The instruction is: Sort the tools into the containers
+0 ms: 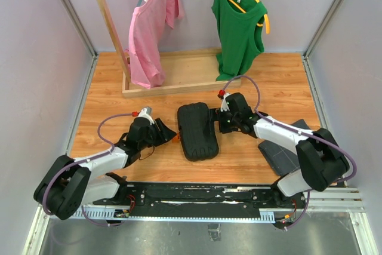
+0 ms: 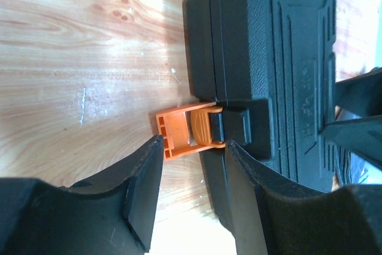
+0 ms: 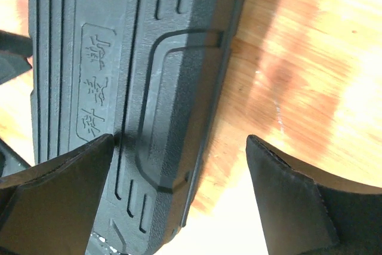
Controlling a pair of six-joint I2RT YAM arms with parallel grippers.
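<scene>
A black plastic tool case (image 1: 197, 132) lies closed on the wooden table between the arms, lettering on its lid (image 3: 95, 88). On its left side, in the left wrist view, an orange latch (image 2: 176, 129) is flipped out. My left gripper (image 1: 169, 132) is just left of that latch; in the left wrist view its open fingers (image 2: 143, 183) are below the latch, empty. My right gripper (image 1: 218, 120) is at the case's right edge, open, its fingers (image 3: 292, 195) spread over the lid edge and the wood beside it.
A dark grey flat panel (image 1: 280, 159) lies at the right. A wooden rack (image 1: 173, 88) with a pink top (image 1: 149, 40) and a green top (image 1: 236, 34) on hangers stands at the back. The table's left part is clear.
</scene>
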